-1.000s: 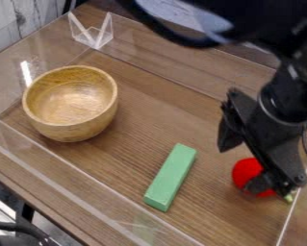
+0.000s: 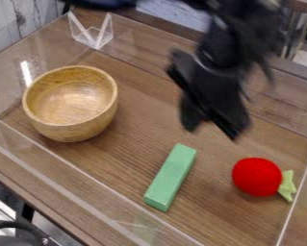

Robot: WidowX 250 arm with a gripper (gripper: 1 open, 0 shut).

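My dark gripper (image 2: 214, 106) is raised over the upper middle and right, blurred, its fingertips pointing down. I cannot make out anything held between them. A red round object (image 2: 256, 176) with a pale green stem lies at the lower right, below and apart from the gripper. A light green rectangular block (image 2: 171, 178) lies at the bottom middle.
A wooden bowl (image 2: 69, 130) sits at the left. A small clear plastic object (image 2: 91, 31) is at the back left. The table between bowl and block is clear.
The gripper has moved up and to the left, away from the red object, which is now uncovered and remains on the table.
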